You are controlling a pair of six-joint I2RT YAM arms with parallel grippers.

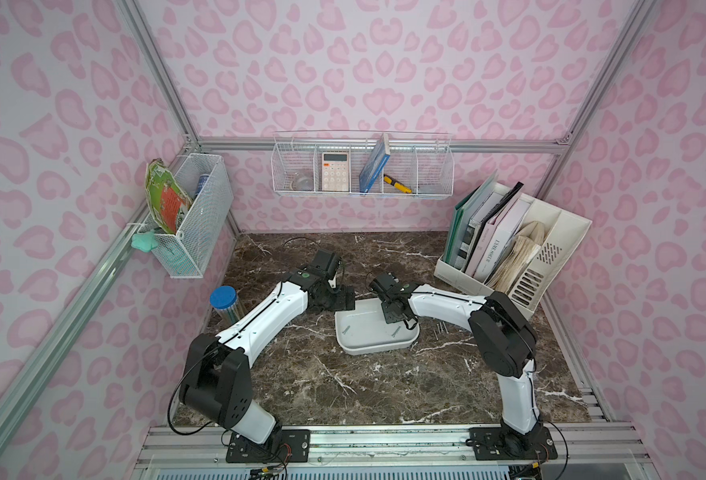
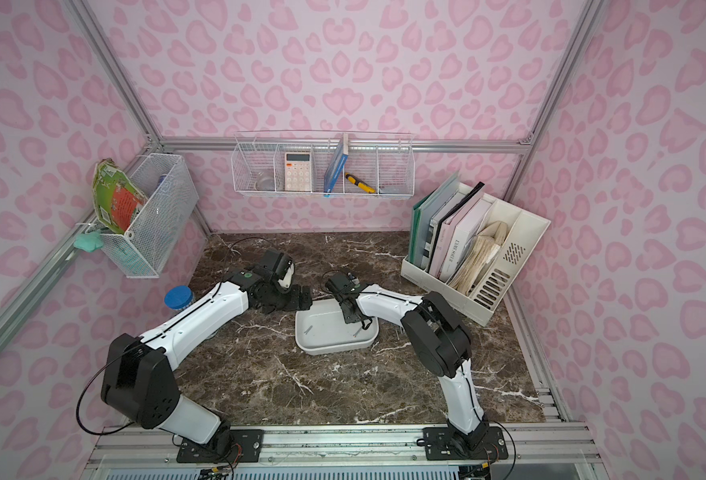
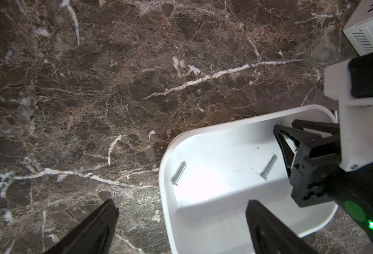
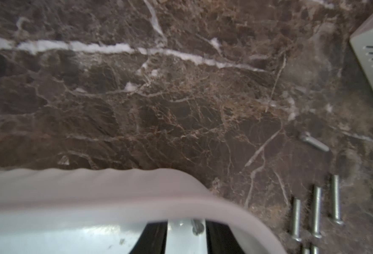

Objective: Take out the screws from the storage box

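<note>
The white storage box (image 3: 220,218) sits mid-table, a screw (image 3: 179,172) at its left and another screw (image 3: 269,166) near its middle. My left gripper stands open above the box's left part, nothing between its fingers. My right gripper is down inside the box at the far right corner, part open, its fingertips either side of a screw (image 4: 197,226) there. Whether it touches that screw I cannot tell. Several screws (image 4: 316,211) lie on the table just right of the box.
A white file holder (image 1: 549,256) with folders stands at back right. A blue-lidded jar (image 1: 225,297) is at the left. Wire baskets (image 1: 423,176) hang on the back and left walls. The front of the table is clear.
</note>
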